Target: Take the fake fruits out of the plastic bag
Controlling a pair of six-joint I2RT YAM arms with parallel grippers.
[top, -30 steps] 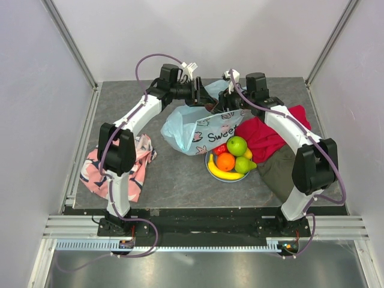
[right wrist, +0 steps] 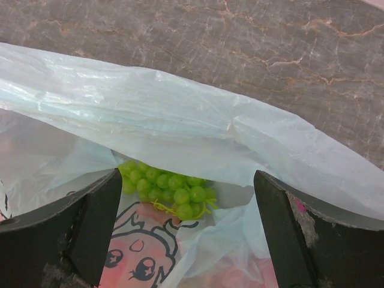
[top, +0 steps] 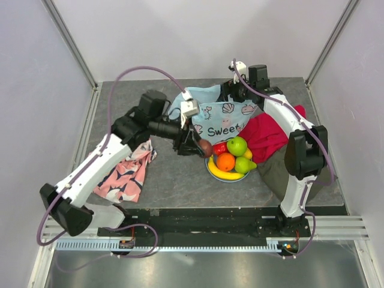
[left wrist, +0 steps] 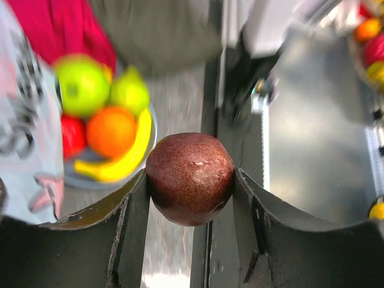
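My left gripper [top: 191,145] is shut on a dark red round fruit [left wrist: 189,179], held in the air just left of the fruit bowl [top: 219,177] of banana, orange, apples and pear. The pale blue plastic bag [top: 213,126] lies behind, printed "Sweet". My right gripper [top: 231,90] is open over the bag's back right. In the right wrist view, green grapes [right wrist: 168,186] lie inside the bag between the fingers, beneath a fold of plastic.
A red cloth [top: 270,135] and an olive cloth [top: 276,174] lie at right, a pink patterned cloth [top: 120,180] at front left. The table's front middle is clear.
My left gripper has lifted the red fruit out from the bag and come forward toward the bowl. My right gripper has moved slightly up and back.
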